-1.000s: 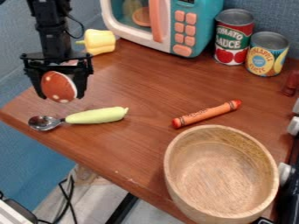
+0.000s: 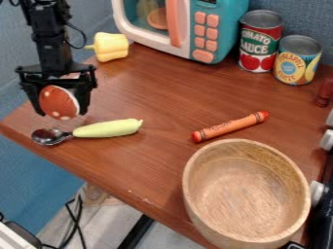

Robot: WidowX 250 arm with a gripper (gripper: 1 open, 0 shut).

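My black gripper (image 2: 58, 92) is at the left, above the table edge, with a red-orange rounded object (image 2: 57, 102) with white spots between its fingers, held just over a spoon (image 2: 51, 136). A pale green corn-like toy (image 2: 107, 128) lies beside the spoon. An orange crayon (image 2: 231, 125) lies in the middle right, and a wooden bowl (image 2: 246, 192) sits at the front right.
At the back stand a toy microwave (image 2: 182, 29), a tomato can (image 2: 259, 42), a yellow can (image 2: 297, 60) and a yellow toy pepper (image 2: 109, 46). The middle of the wooden table (image 2: 169, 97) is clear.
My gripper, with the red object, has shifted slightly left and down.
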